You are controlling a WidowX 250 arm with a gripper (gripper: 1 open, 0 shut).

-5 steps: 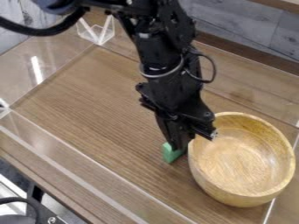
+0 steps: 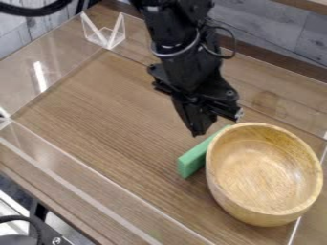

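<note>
The black gripper (image 2: 197, 122) hangs from the arm above the middle of the wooden table, its tip just up and left of a green block (image 2: 197, 159) and apart from it in the picture. Its fingertips are small and dark, with nothing visible between them; it looks shut. The green block lies on the table against the left side of a large pale tan bowl (image 2: 262, 177) at the right.
A clear plastic or wire item (image 2: 105, 33) stands at the back left. The table (image 2: 90, 144) is bare across its left and middle. Cables show at the lower left edge.
A second ago the gripper was lower, over the green block and the bowl's edge. It has risen. Block and bowl look unmoved.
</note>
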